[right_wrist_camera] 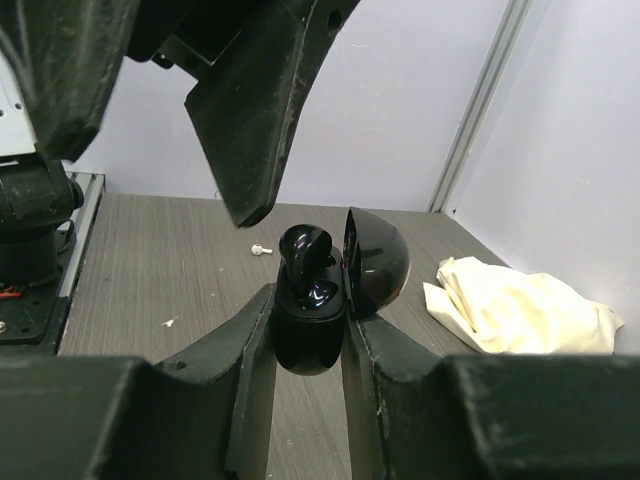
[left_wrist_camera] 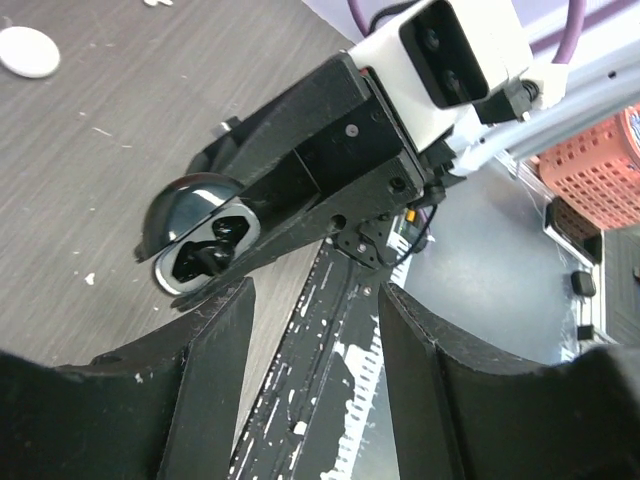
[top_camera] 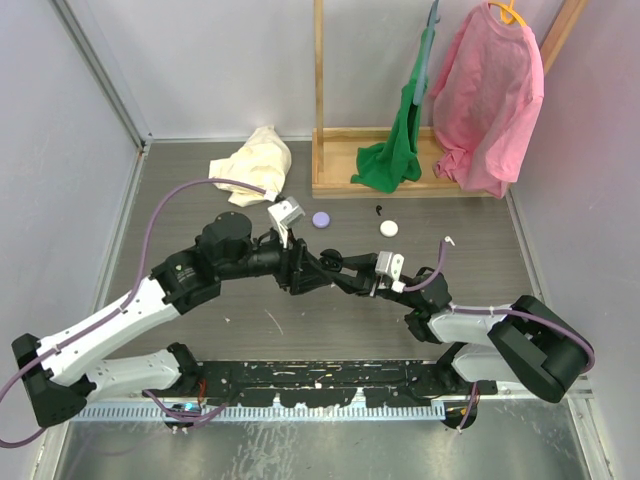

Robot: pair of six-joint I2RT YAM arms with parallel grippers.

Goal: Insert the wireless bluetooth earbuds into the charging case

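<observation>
The black charging case (right_wrist_camera: 375, 260) is held upright with its lid open in my right gripper, which is shut on it. An earbud (right_wrist_camera: 308, 258) shows inside the case; whether it is fully seated I cannot tell. In the left wrist view the case (left_wrist_camera: 195, 205) faces my left gripper, whose fingers stand apart with nothing visible between them, just below the case. In the top view the two grippers meet near the middle of the table.
A small black piece (top_camera: 379, 210), a white disc (top_camera: 388, 228) and a purple disc (top_camera: 320, 219) lie behind the grippers. A cream cloth (top_camera: 248, 165) and a wooden rack with hanging clothes stand at the back.
</observation>
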